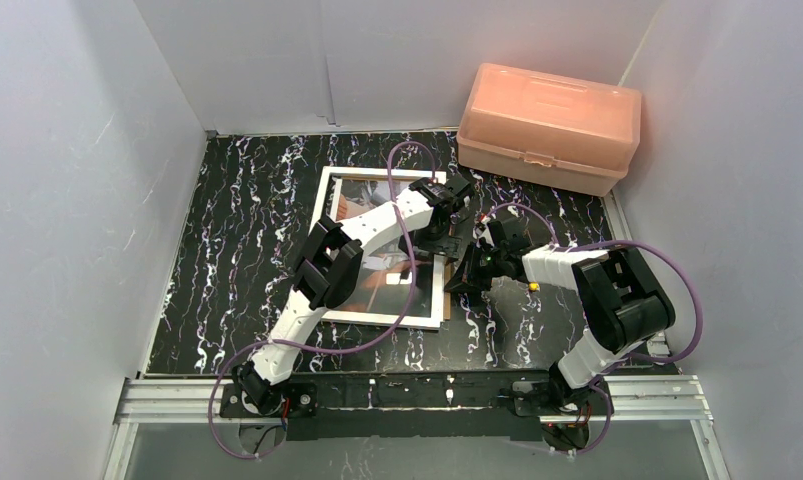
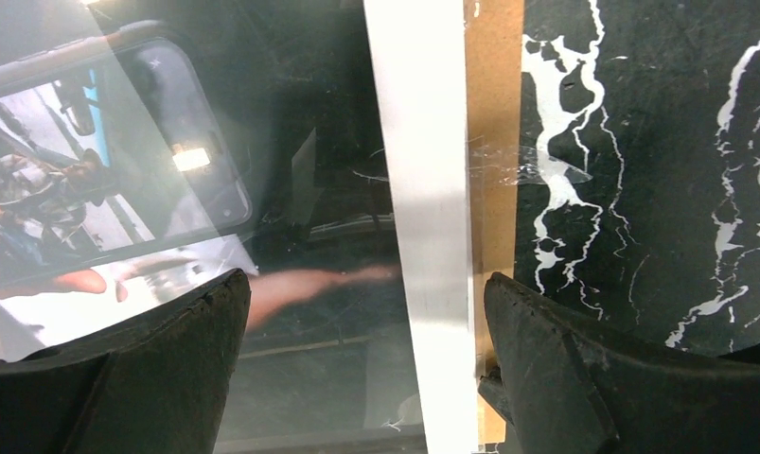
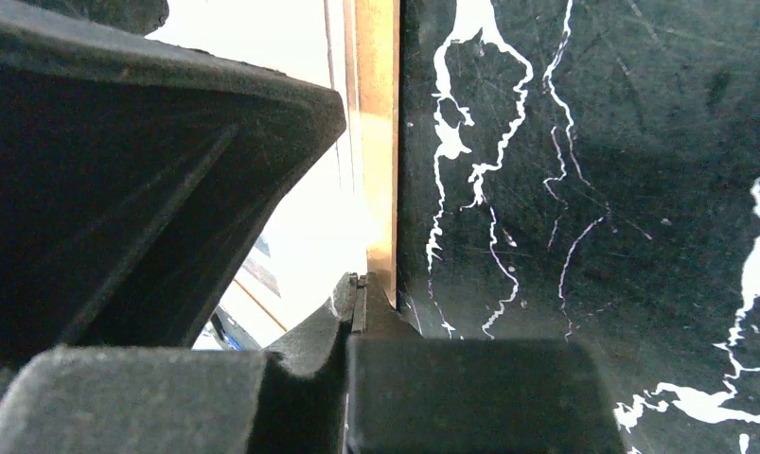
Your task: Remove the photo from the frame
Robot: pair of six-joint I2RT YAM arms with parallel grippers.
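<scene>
A white photo frame (image 1: 329, 187) with a glass-covered photo (image 1: 392, 290) lies on the dark marbled table, partly hidden by my left arm. My left gripper (image 1: 439, 248) is over the frame's right side; in its wrist view the open fingers straddle the white border (image 2: 423, 161) and wooden edge (image 2: 492, 113), nothing visibly gripped. My right gripper (image 1: 461, 280) sits low just outside that same edge, shut, with nothing visible between its fingertips; in its wrist view they touch or nearly touch the wooden strip (image 3: 378, 142).
A closed pink plastic box (image 1: 547, 120) stands at the back right. Bare marble (image 1: 237, 230) is free to the left of the frame. Grey walls enclose the table, and purple cables loop over both arms.
</scene>
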